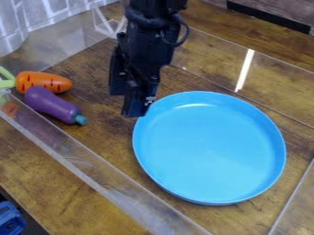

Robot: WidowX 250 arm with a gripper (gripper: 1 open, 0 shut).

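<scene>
The black robot gripper [132,92] hangs above the wooden counter, just to the upper left of a large blue plate [208,145], pointing down; whether its fingers are apart or closed is hard to tell in the dark shape. A purple eggplant toy [51,105] lies to the left, with an orange carrot toy [44,82] just behind it.
A green item [5,79] is cut off at the left edge, and a blue object [7,218] sits at the lower left corner beyond a clear plastic edge. The counter [221,55] is bare at the back right.
</scene>
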